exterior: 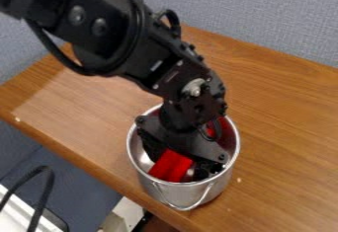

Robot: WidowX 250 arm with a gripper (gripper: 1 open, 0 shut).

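A silver metal bucket [183, 193] stands on the wooden table near its front edge. Inside it lies a red object [169, 165], partly covered by my black gripper [179, 157], which reaches down into the bucket. A second bit of red shows at the bucket's right, behind the gripper. The fingers are around the red object, but whether they grip it is hidden.
The wooden table [284, 117] is clear to the right and left of the bucket. Beyond its lower-left edge are a dark surface, a cable and a white object [16, 216].
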